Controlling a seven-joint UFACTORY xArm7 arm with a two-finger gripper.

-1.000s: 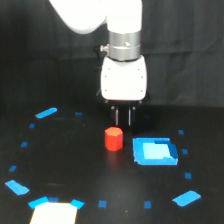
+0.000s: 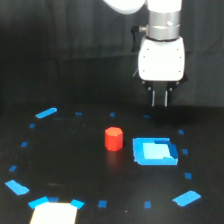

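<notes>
A red block [image 2: 114, 139] with a many-sided outline rests on the dark table, about midway between left and right. To its right lies a blue square [image 2: 139, 158] with a pale inner area; whether it is a tray or a flat marking is unclear. High behind that square hangs my gripper [image 2: 160, 99], pointing down. Its two thin fingers are apart, with no object visible between them. The gripper is well above and to the right of the red block, not touching it.
At the lower left edge lies a cream-coloured object [image 2: 53, 213], partly cut off, with blue pieces around it. Blue strips [image 2: 186, 198] and small blue squares are scattered over the table. Between the red block and the front edge the surface is mostly clear.
My gripper has moved right and upward, from above the red block to above and behind the blue square. The red block and the blue square have not moved.
</notes>
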